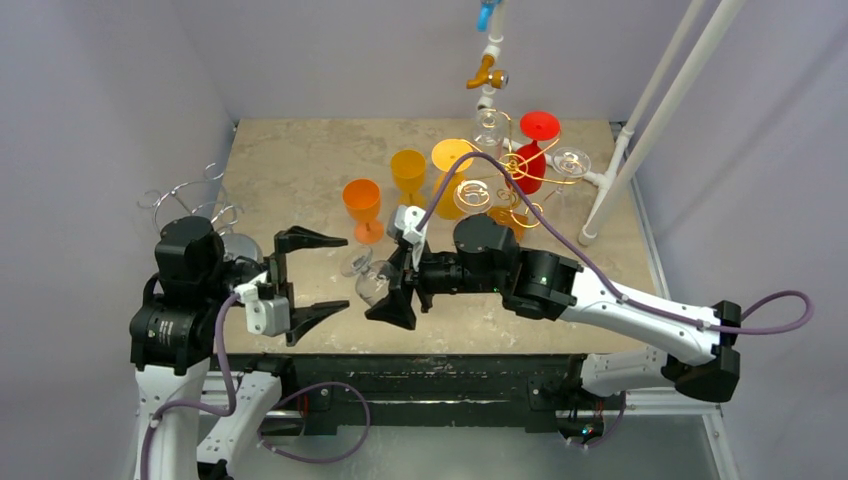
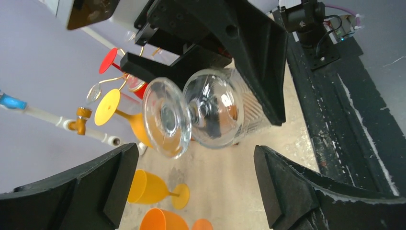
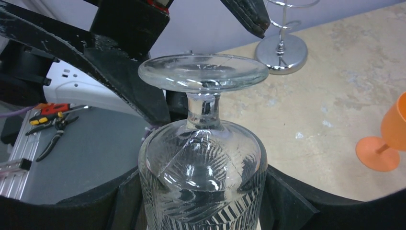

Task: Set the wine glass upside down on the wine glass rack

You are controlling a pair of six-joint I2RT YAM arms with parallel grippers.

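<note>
A clear cut-glass wine glass point(image 1: 374, 283) lies nearly horizontal in my right gripper point(image 1: 392, 284), which is shut on its bowl; the right wrist view shows the glass bowl point(image 3: 203, 182) between the fingers and the foot point(image 3: 203, 69) beyond. My left gripper point(image 1: 330, 275) stands open just left of the glass, the foot pointing toward it; in the left wrist view the foot point(image 2: 167, 118) hangs beyond the gap between its fingers. A gold rack point(image 1: 513, 166) carries upside-down glasses at the back right. A silver rack point(image 3: 282, 60) stands at the left.
Orange point(image 1: 362, 200) and yellow point(image 1: 408, 172) goblets stand upright behind the grippers. White pipes point(image 1: 640, 130) run along the right, and taps point(image 1: 483, 75) are on the back wall. The table's front edge point(image 1: 430, 360) is close below the grippers.
</note>
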